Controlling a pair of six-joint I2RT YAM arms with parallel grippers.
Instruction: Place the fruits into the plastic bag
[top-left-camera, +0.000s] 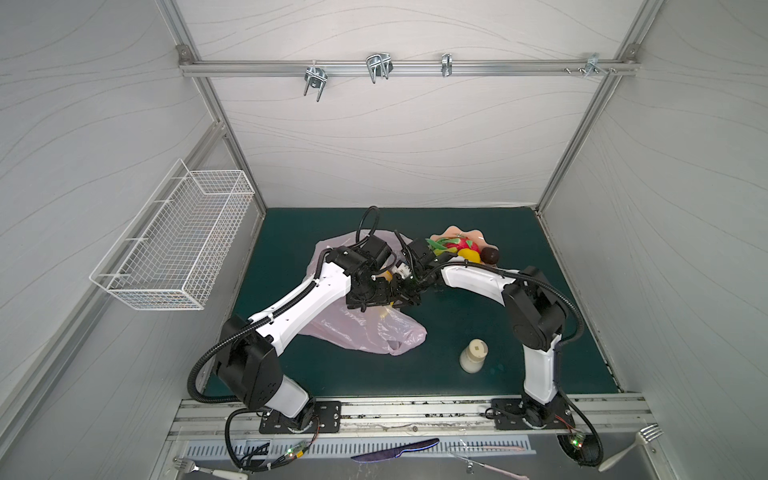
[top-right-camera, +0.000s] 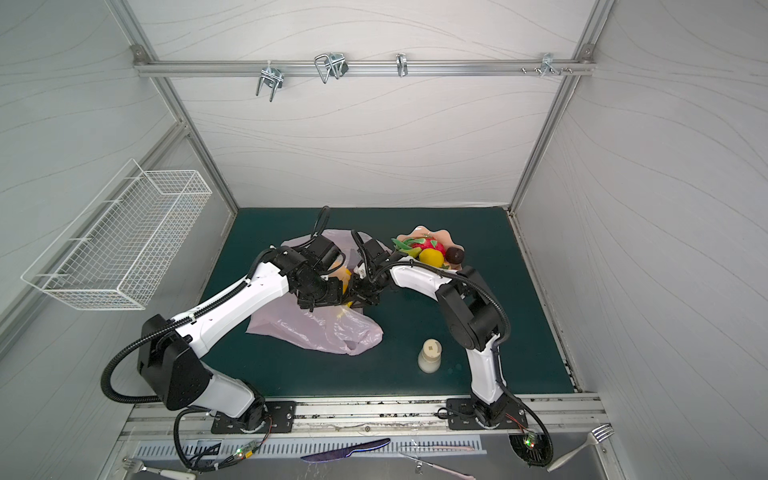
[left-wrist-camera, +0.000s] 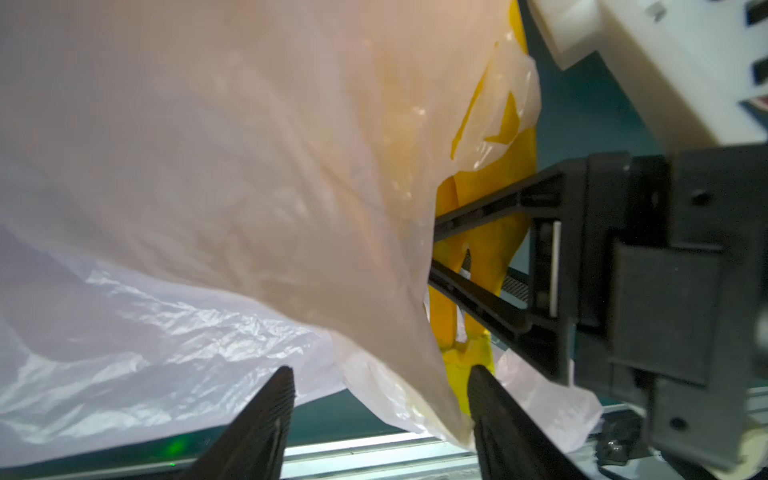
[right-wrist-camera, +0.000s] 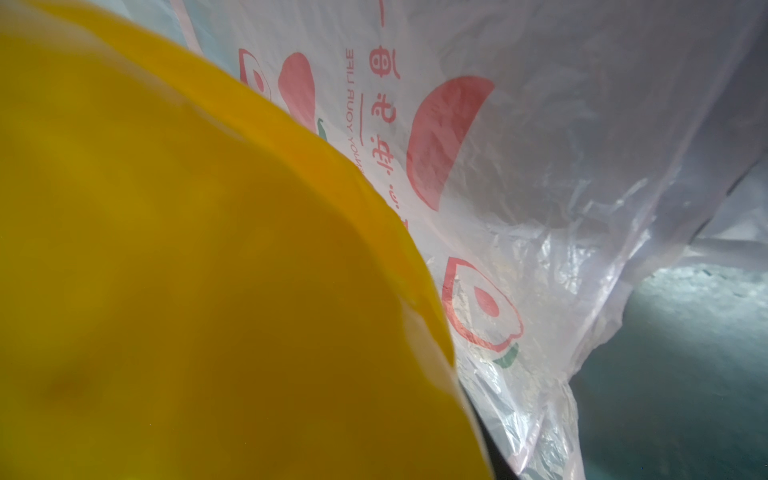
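The pale pink plastic bag lies spread on the dark green table. At its right-hand opening my right gripper is shut on yellow bananas, partly covered by the bag's film. Their yellow skin fills much of the right wrist view and hides that gripper's fingers. My left gripper stands part open close to the right one, a hanging fold of bag between its fingers; a firm grip on it does not show. Beyond the arms, a peach-coloured bowl holds a yellow fruit and red and green pieces.
A cream bottle stands upright at the front right, with clear table around it. A dark round fruit is at the bowl's right edge. A white wire basket hangs on the left wall.
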